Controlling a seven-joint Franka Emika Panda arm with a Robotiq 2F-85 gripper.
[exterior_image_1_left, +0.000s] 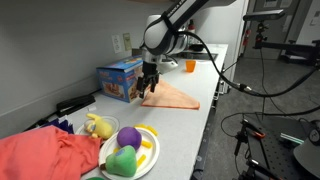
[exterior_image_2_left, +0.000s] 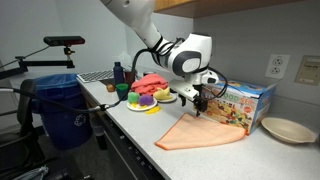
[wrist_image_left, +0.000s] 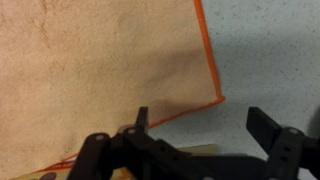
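Observation:
An orange-edged peach cloth (exterior_image_1_left: 172, 96) lies flat on the counter, and in the wrist view the cloth (wrist_image_left: 100, 70) fills the left side with one corner under the fingers. Above that corner my gripper stands open, its two dark fingers apart and nothing between them. In exterior view 2 the gripper (exterior_image_2_left: 199, 108) hangs over the back edge of the cloth (exterior_image_2_left: 200, 135), close to a colourful box (exterior_image_2_left: 235, 105). Whether the fingertips touch the cloth cannot be told.
A white plate (exterior_image_1_left: 150, 160) with toy food stands nearer exterior view 1, beside a red cloth (exterior_image_1_left: 45, 155). A tan bowl (exterior_image_2_left: 288, 130) sits right of the box in exterior view 2. The counter's front stretch is bare.

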